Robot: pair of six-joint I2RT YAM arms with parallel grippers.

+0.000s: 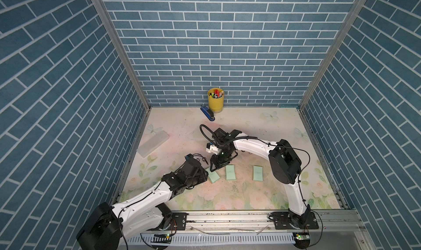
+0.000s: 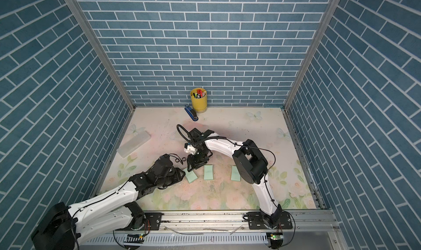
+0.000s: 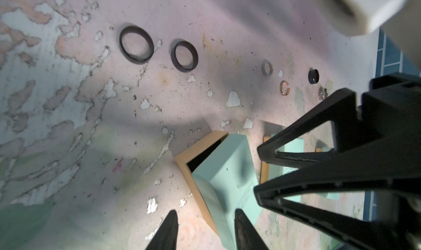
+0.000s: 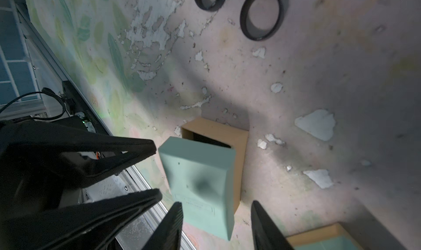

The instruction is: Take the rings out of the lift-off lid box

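Observation:
A mint lid (image 3: 232, 175) sits askew and tilted on its tan box base (image 4: 219, 129), with a dark gap showing at one end. This is the leftmost of three mint boxes. My left gripper is open at the box's left side, fingertips close to the lid's lower corner. Open too, my right gripper is over the lid's other part, its fingertips around the lid in the right wrist view. Contact with either gripper cannot be told. The box's inside is too dark to show a ring.
Two dark rings (image 3: 175, 59) lie behind the box. Farther right are several small rings, including a copper ring (image 3: 282, 88) and a black ring (image 3: 313, 76). A middle mint box (image 1: 230, 172) and a right mint box (image 1: 257, 173) stand alongside. The front table is clear.

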